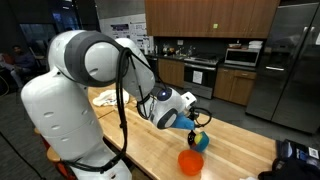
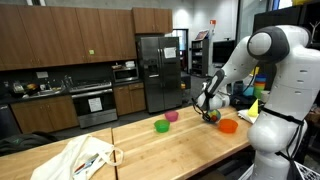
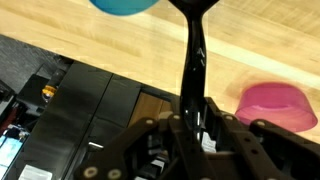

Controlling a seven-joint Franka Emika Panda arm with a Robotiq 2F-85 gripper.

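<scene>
My gripper is shut on a dark utensil with a rounded end, like a spoon, which stretches toward the top of the wrist view. In exterior view 1 the gripper is low over the near side of the table, right at the blue bowl. Part of that bowl is hidden behind the arm and utensil. Whether the utensil touches anything in the bowl, I cannot tell. The blue bowl also shows at the wrist view's top edge.
An orange bowl stands close to the blue one. Farther along the table are a pink bowl and a green bowl. A white cloth lies at the other end. The table's middle is clear.
</scene>
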